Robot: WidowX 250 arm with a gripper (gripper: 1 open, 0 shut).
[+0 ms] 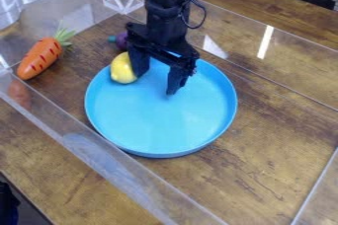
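Note:
A blue plate (160,115) sits on the wooden table. At its upper left rim is a yellow object (123,67). My black gripper (150,69) hangs over the upper part of the plate, its fingers around or beside the yellow object; whether they grip it cannot be told. A toy carrot (42,55) lies at the left, and a purple object is mostly hidden behind the gripper.
A clear plastic edge (73,148) runs along the lower left of the table. The table to the right of the plate (271,111) is clear.

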